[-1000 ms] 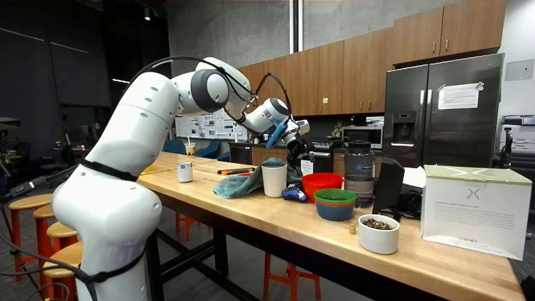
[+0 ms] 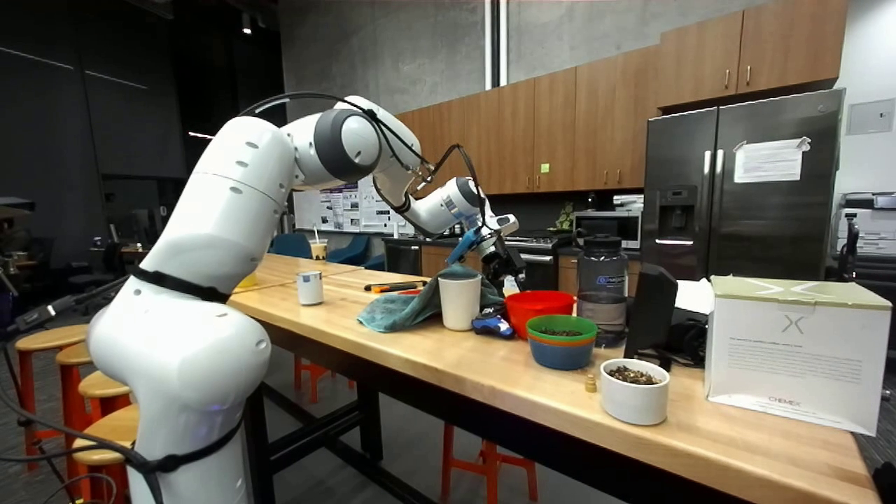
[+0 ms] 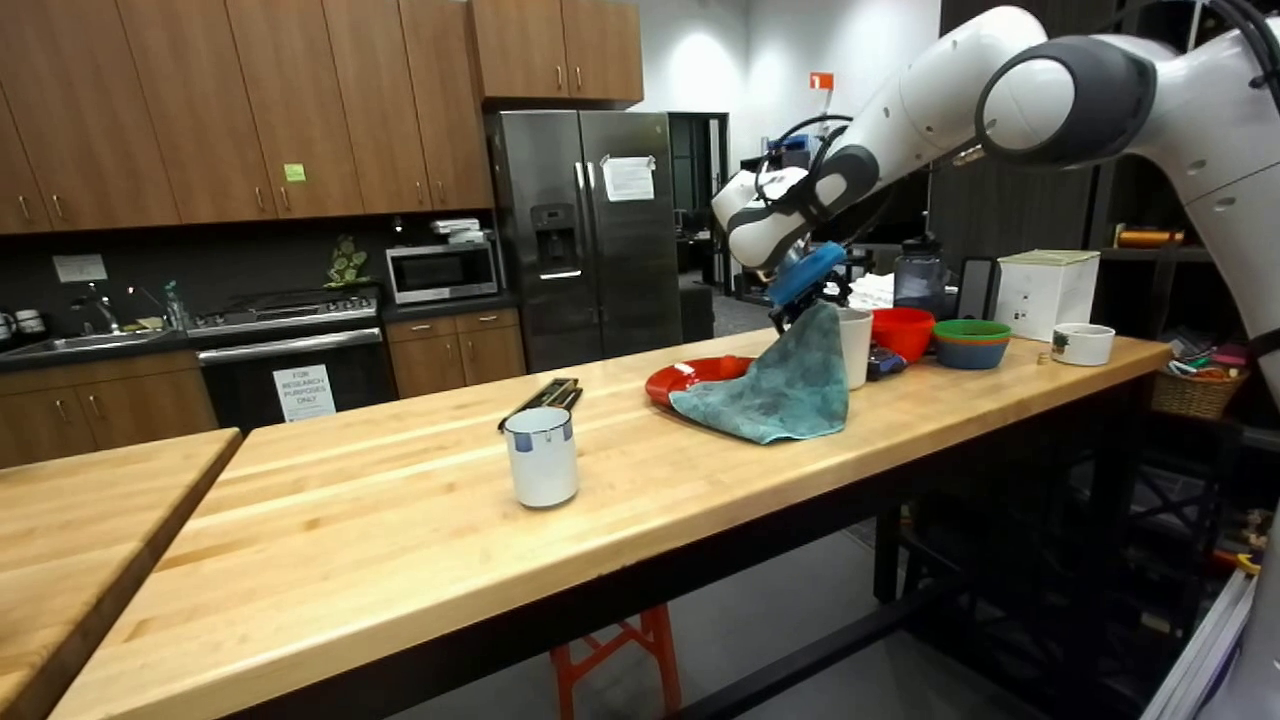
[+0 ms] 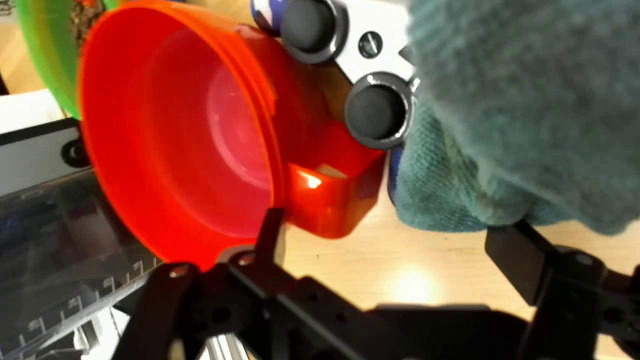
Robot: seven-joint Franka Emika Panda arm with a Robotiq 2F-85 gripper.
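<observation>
My gripper is open, its two black fingers wide apart, with bare tabletop showing between them. In the wrist view a red bowl (image 4: 180, 126) with a handle-like part lies by the left finger. A teal cloth (image 4: 510, 138) fills the upper right, its lower edge close to the right finger; whether they touch I cannot tell. Between bowl and cloth is a game controller (image 4: 372, 78). The first exterior view shows the cloth (image 2: 403, 306) draped behind a white cup (image 2: 460, 302), with the gripper (image 2: 512, 273) low behind the cup and red bowl (image 2: 537, 311).
Stacked bowls (image 2: 563, 340), a white bowl of dark bits (image 2: 635, 390), a water bottle (image 2: 602, 290) and a box (image 2: 794, 353) crowd one end. Under the cloth is a red plate (image 3: 672, 382). A white mug (image 3: 542, 456) stands apart, with clear tabletop around it.
The gripper and wrist have come down a little toward the table behind the cup and red bowl. The objects on the table look unmoved.
</observation>
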